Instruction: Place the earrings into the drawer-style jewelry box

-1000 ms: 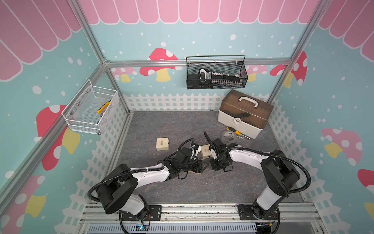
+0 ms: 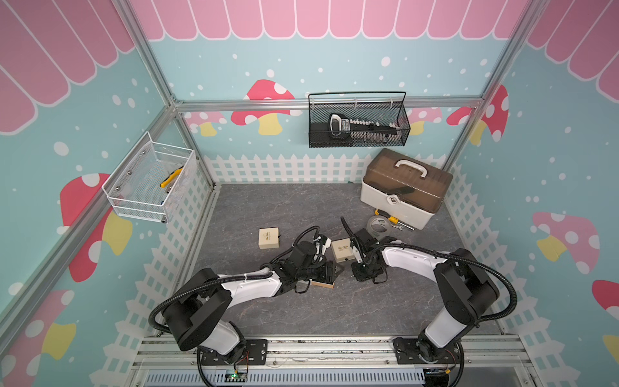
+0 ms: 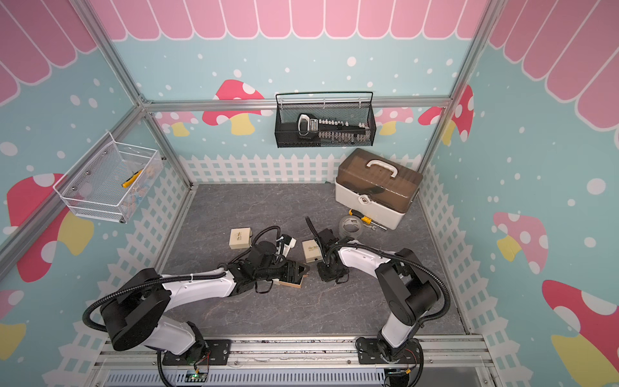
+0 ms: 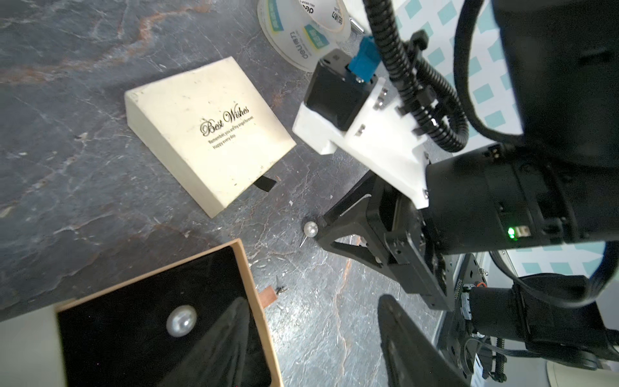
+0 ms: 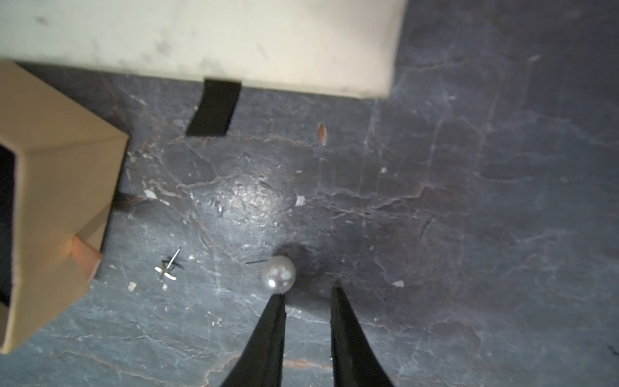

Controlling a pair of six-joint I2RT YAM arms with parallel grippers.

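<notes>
The open drawer box (image 4: 142, 348), black inside with a pearl earring (image 4: 181, 320) lying in it, is below my left gripper, whose fingers stand open with nothing visible between them. A second pearl earring (image 5: 278, 274) lies on the table at the fingertips of my right gripper, open and empty. A small silver piece (image 5: 166, 271) lies left of that pearl, beside the box's tan wall. A cream lidded box (image 4: 206, 129) with a black tab sits behind.
Another cream box (image 2: 268, 237) stands at the left. A tape roll (image 4: 290, 38), screwdriver (image 2: 387, 216) and toolbox (image 2: 405, 187) occupy the back right. The back left of the table is mostly clear.
My right gripper and arm have shifted slightly to the right in the top left view. The left arm has moved very little, and the boxes stay in place.
</notes>
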